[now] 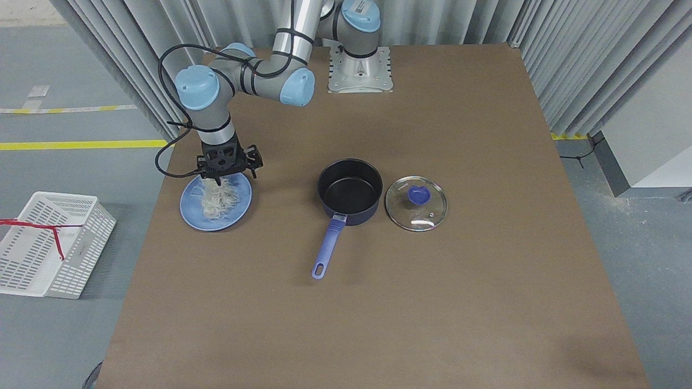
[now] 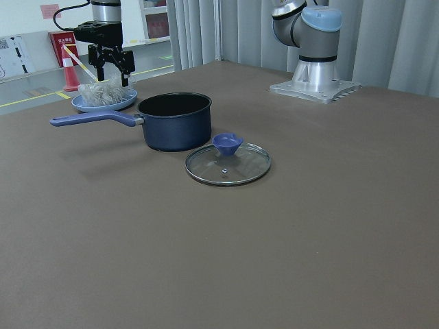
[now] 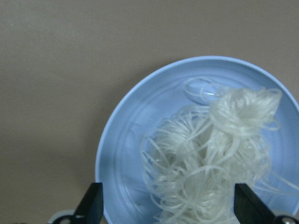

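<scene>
A blue plate (image 1: 194, 214) holding a tangle of white noodles (image 1: 219, 200) lies at the left of the table. My gripper (image 1: 236, 174) hangs low over it, its fingers apart and open; in the wrist view the noodles (image 3: 205, 163) lie below and between the two fingertips. A dark pot (image 1: 348, 188) with a long blue handle stands right of the plate, and a glass lid (image 1: 418, 210) with a blue knob lies flat to its right.
The brown table (image 1: 454, 298) is clear in front and to the right. My arm's base (image 1: 360, 81) is at the back edge. A white basket (image 1: 78, 259) sits on the floor left of the table.
</scene>
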